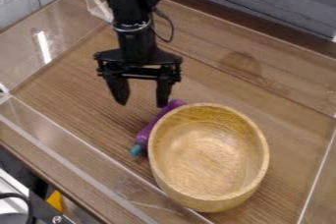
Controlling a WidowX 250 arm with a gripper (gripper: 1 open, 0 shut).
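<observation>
The black gripper (140, 90) hangs open in the upper middle, its two fingers pointing down over the wooden floor. Below and slightly right of it lies a purple object (160, 122) with a teal tip, long and slanted, against the left side of a large yellow bowl (207, 155). Nothing shows between the fingers.
Wooden floor (250, 81) is clear to the right and behind the arm, and to the left of the gripper. Pale walls border the back and left. A dark cable and a small yellow item sit at the bottom-left edge.
</observation>
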